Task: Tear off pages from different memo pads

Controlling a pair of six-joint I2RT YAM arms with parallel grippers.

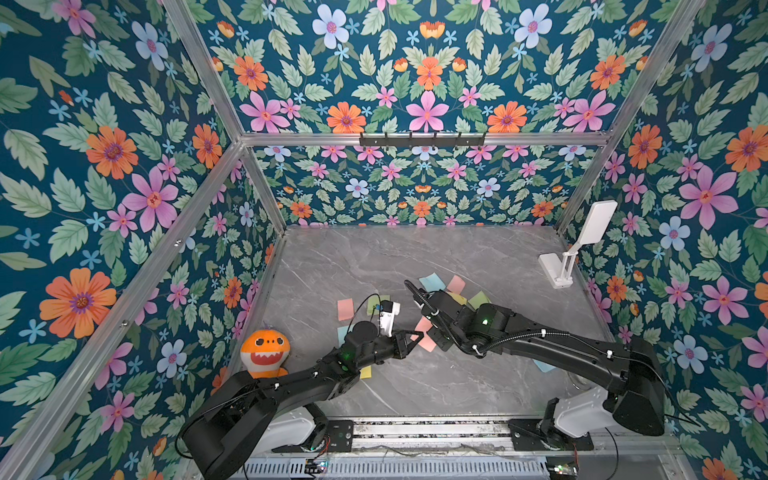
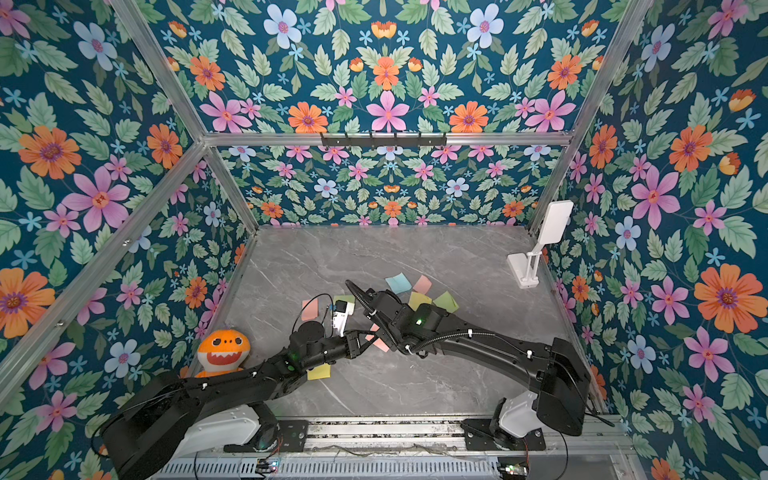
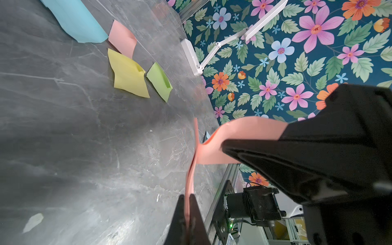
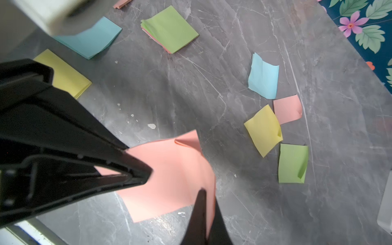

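Pink memo paper (image 4: pixel 167 175) is stretched in the air between my two grippers, which face each other over the middle of the table. My left gripper is shut on one edge, where thin layers show edge-on. My right gripper has its tips shut on the opposite part, and the paper bends there. A fold splits off near the top of the pink paper (image 3: pixel 212 149) in the left wrist view; whether the layers are separate cannot be told. Memo pads, green (image 4: pixel 171 30), teal (image 4: pixel 91 38) and yellow (image 4: pixel 65 73), lie on the table.
Single curled sheets, blue (image 4: pixel 263 77), pink (image 4: pixel 288 109), yellow (image 4: pixel 263 128) and green (image 4: pixel 292 163), lie together farther back. A white lamp (image 1: pixel 568 260) stands at the right, and an orange plush toy (image 1: pixel 265 352) at the left. The back of the table (image 1: pixel 416 252) is clear.
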